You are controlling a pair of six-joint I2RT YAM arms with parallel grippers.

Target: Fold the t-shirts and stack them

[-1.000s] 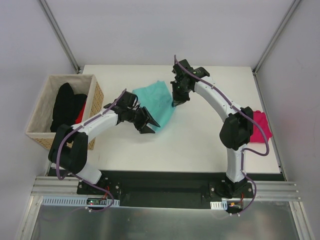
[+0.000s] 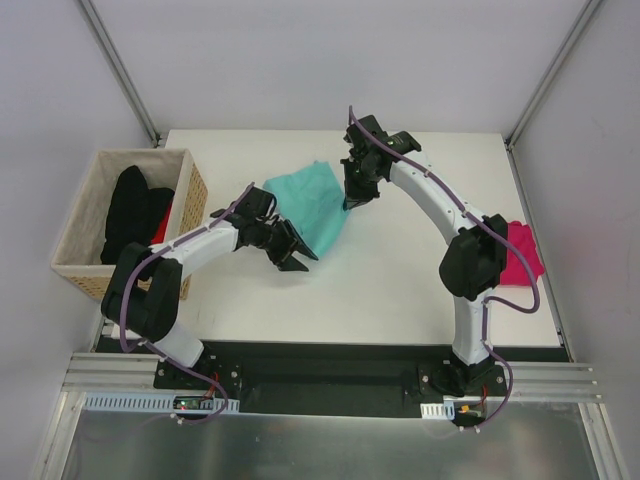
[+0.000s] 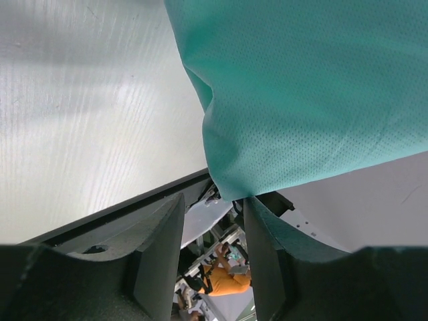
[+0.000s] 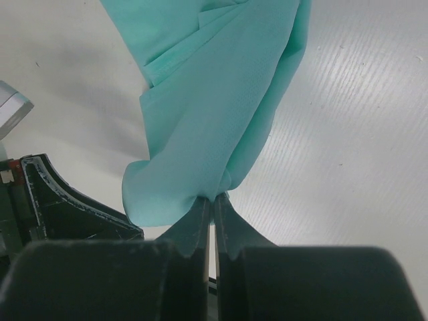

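Observation:
The teal t-shirt (image 2: 312, 200) is partly lifted off the white table, its far end resting near the back. Pinched at its right edge, a fold of the teal cloth (image 4: 200, 134) runs into the closed fingertips of my right gripper. Around the near edge, my left gripper has its fingers apart. There, a hanging corner of the shirt (image 3: 267, 120) comes down close to the right finger; whether it touches is unclear. From above, the left gripper (image 2: 312, 264) sits at the shirt's near tip and the right gripper (image 2: 349, 206) at its right side.
At the left stands a wicker basket (image 2: 192, 220) with black clothing (image 2: 125, 205) and red clothing (image 2: 163, 222) inside. A red cloth (image 2: 521, 256) lies at the table's right edge. Bare table (image 2: 400, 290) spreads in front and to the right.
The left arm has shifted slightly, and its gripper sits a little nearer the table's front than about a second ago. The right arm and its hold on the shirt look unchanged.

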